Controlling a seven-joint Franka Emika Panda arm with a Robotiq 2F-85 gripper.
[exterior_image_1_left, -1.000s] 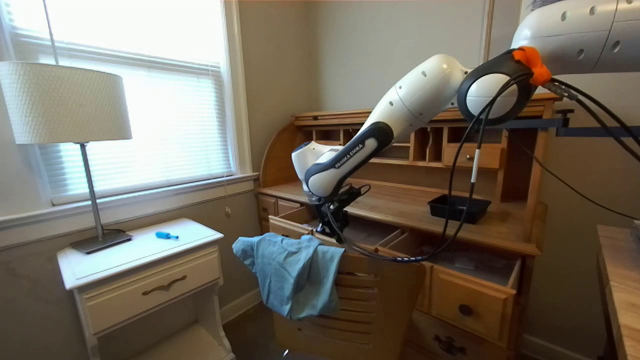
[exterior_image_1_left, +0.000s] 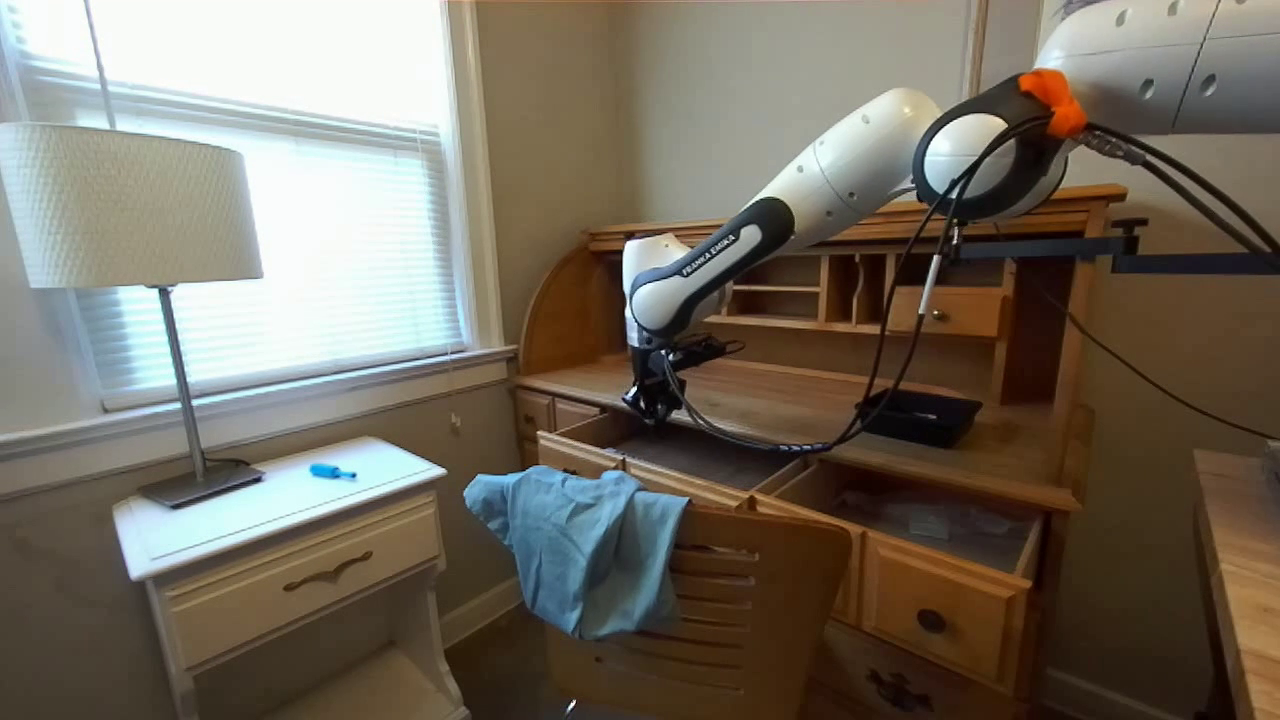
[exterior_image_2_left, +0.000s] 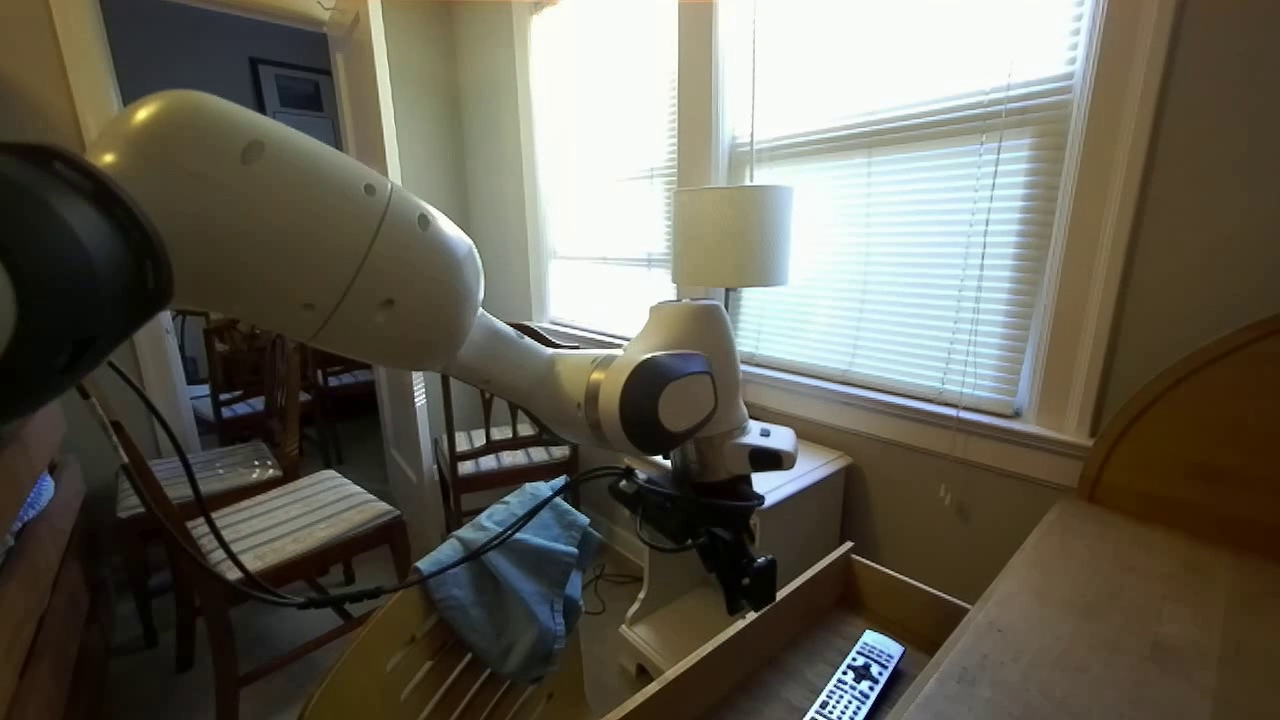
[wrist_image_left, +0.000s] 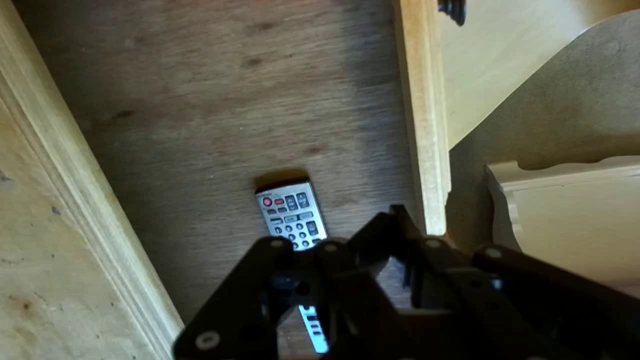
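My black gripper (exterior_image_2_left: 750, 586) hangs above the front part of an open desk drawer (exterior_image_2_left: 768, 634). It looks shut, but dark parts in shadow hide whether anything is between its fingers. In the wrist view the gripper covers the lower middle, beside the drawer's wooden edge (wrist_image_left: 427, 120). A silver remote control (wrist_image_left: 292, 216) with dark buttons lies flat on the drawer floor, partly hidden behind the gripper. The other exterior view shows the gripper (exterior_image_1_left: 654, 402) just above the drawer, apart from the remote.
A chair with a blue cloth (exterior_image_1_left: 582, 540) over its back stands in front of the drawers. Another open drawer (exterior_image_1_left: 930, 510) holds clear items. On the desktop sits a black tray (exterior_image_1_left: 921, 416). A white side table (exterior_image_1_left: 282, 498) carries a lamp and a blue object (exterior_image_1_left: 332, 470).
The gripper has risen from low in the drawer to above it, and the wrist has turned more upright. The cable has lifted along with the arm.
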